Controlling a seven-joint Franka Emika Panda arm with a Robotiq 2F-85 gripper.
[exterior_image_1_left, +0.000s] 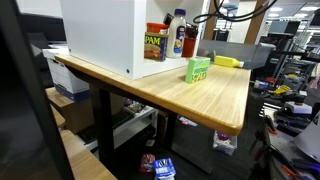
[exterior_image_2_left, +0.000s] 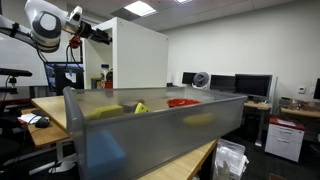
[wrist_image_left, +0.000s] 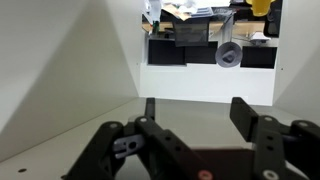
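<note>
In the wrist view my gripper stands open, its dark fingers (wrist_image_left: 241, 112) wide apart with nothing between them. Pale walls (wrist_image_left: 75, 70) flank it, and a white surface lies beyond the fingertips. Exterior view 2 has the white arm (exterior_image_2_left: 46, 34) raised at the upper left, near the top of a white cabinet (exterior_image_2_left: 125, 55). In exterior view 1 a Spam can (exterior_image_1_left: 155, 45), a blue-capped bottle (exterior_image_1_left: 177, 33) and a red container (exterior_image_1_left: 190, 43) stand at the white cabinet's open side. In front, a green box (exterior_image_1_left: 197, 70) rests on the wooden table (exterior_image_1_left: 215, 95).
A yellow bottle (exterior_image_1_left: 229, 62) lies toward the table's far end. A grey bin (exterior_image_2_left: 165, 130) fills the foreground of exterior view 2, with yellow and red items inside. Bare tabletop surrounds the green box. Boxes (exterior_image_1_left: 164, 168) lie on the floor below.
</note>
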